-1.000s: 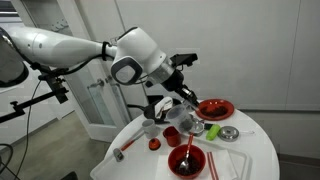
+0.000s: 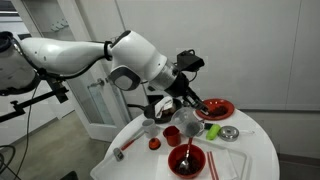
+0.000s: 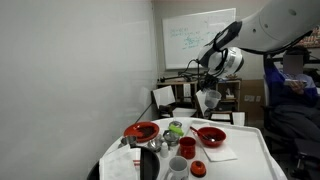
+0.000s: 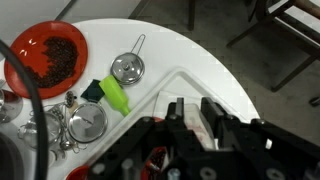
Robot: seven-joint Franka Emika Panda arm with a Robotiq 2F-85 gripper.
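My gripper is shut on a clear, pale container, which hangs tilted over the red bowl. Dark contents show inside this bowl, and a reddish stick-like thing slants up from it. From the second exterior view, the container is well above the red bowl. In the wrist view, the fingers point over the white tray; the grip itself is hard to make out there.
A red plate of dark beans lies near a strainer and a green-handled tool. A red mug, a white mug and a small round orange object crowd together. The tray's right part is mostly clear.
Over the last second my gripper has moved slightly right and down with the container, which now sits closer above the bowl. Little differs from a second ago.
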